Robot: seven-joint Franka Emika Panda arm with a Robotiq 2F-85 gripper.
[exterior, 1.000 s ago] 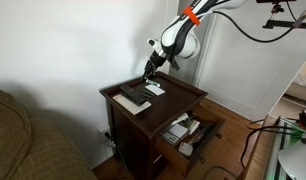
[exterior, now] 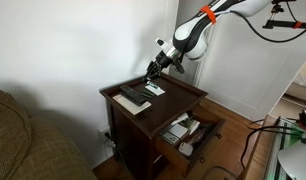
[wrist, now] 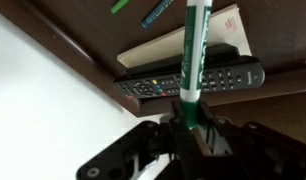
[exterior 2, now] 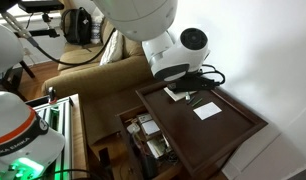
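Observation:
A white marker with a green end (wrist: 198,45) stands out from my gripper, which is shut on it in the wrist view. Beyond the marker lie two black remotes (wrist: 221,78) on a beige pad (wrist: 158,50). A green pen (wrist: 119,5) and a blue pen (wrist: 156,13) rest on the dark tabletop close by. From exterior view 1, my gripper (exterior: 151,74) is over the back of the dark cabinet top (exterior: 178,100), near a white sheet (exterior: 154,89). The marker is too small to make out there.
An open drawer (exterior: 201,145) full of small things sticks out below the cabinet top. The wall stands close behind the cabinet. A brown couch (exterior: 28,140) is at the left. Clear tabletop shows on the right side.
My arm and gripper have shifted slightly to the right in exterior view 1. The things on the cabinet and in the drawer look unmoved.

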